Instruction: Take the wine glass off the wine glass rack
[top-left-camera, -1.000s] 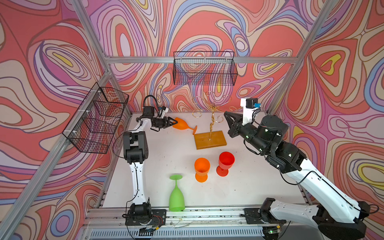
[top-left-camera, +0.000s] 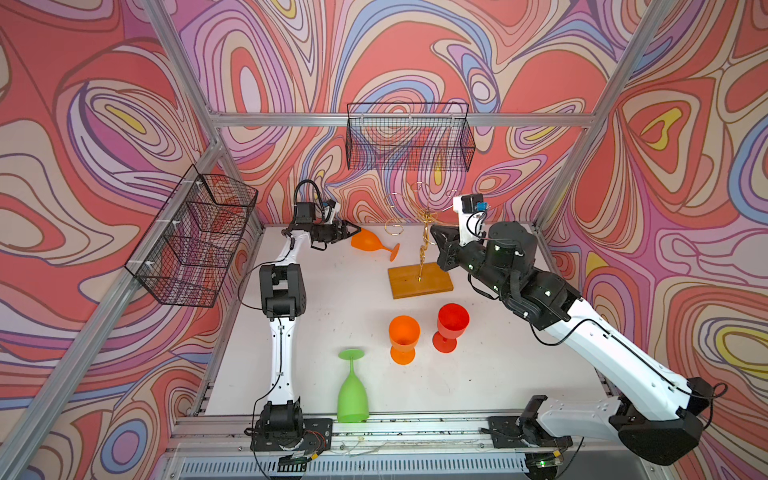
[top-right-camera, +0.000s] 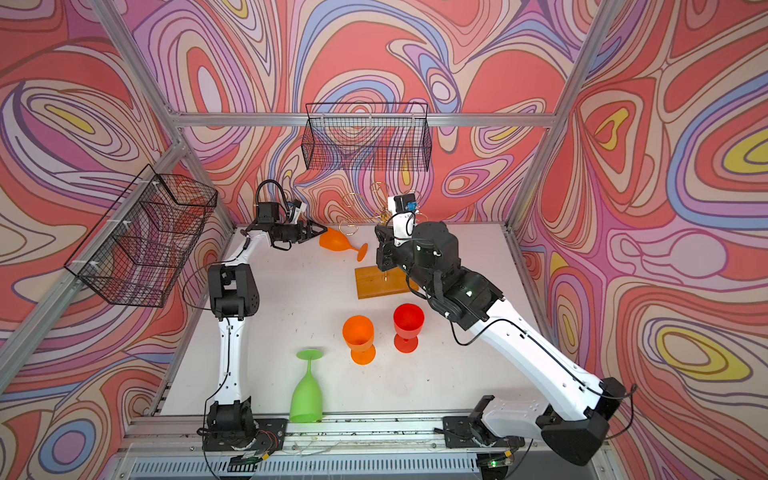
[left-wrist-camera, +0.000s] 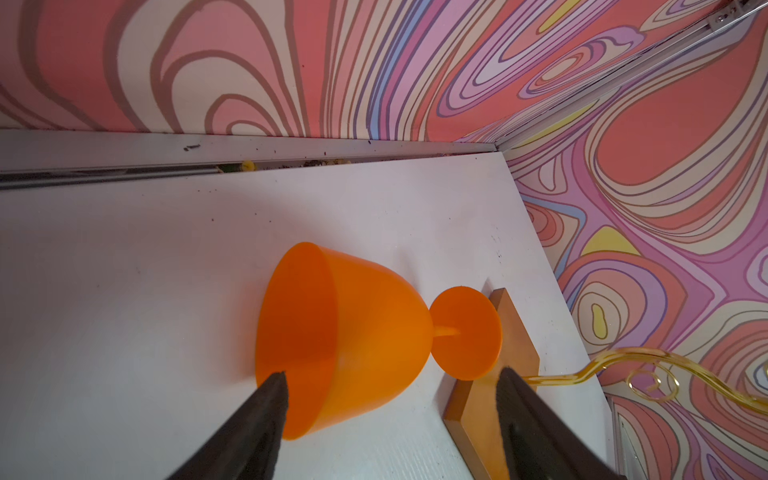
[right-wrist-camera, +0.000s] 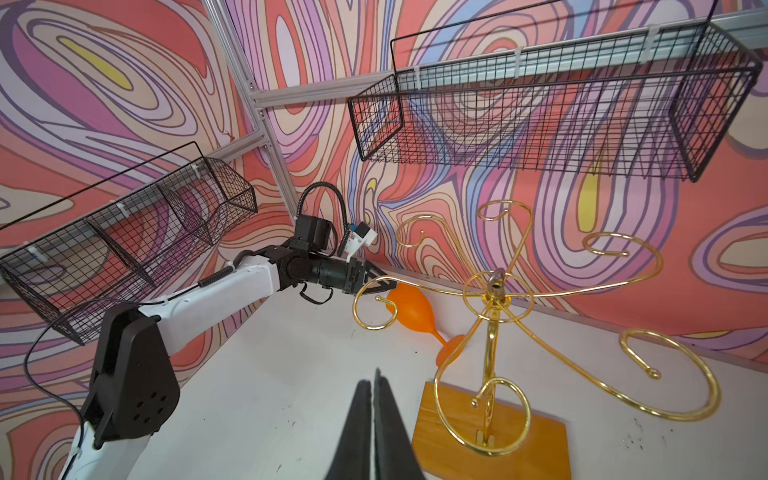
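Note:
The gold wire wine glass rack (right-wrist-camera: 490, 352) stands on a wooden base (top-left-camera: 420, 281), its curled loops empty. An orange wine glass (left-wrist-camera: 376, 336) lies on its side at the back of the table, left of the rack, its mouth toward my left gripper. That gripper is open at the glass's rim; whether a finger touches it, I cannot tell. My right gripper is shut with nothing visible between its fingertips. In the top left view, the right arm's hand (top-left-camera: 460, 244) reaches beside the rack's upper part and covers some of its loops.
An upright orange glass (top-left-camera: 404, 332) and an upright red glass (top-left-camera: 453, 321) stand in front of the rack. Nearer the front edge a green glass (top-left-camera: 352, 397) lies on its side. Wire baskets (top-left-camera: 409, 148) hang at back and left. Table space at left centre is clear.
The left gripper has shifted slightly. The lying orange glass has moved a little backward; the green glass has stayed still.

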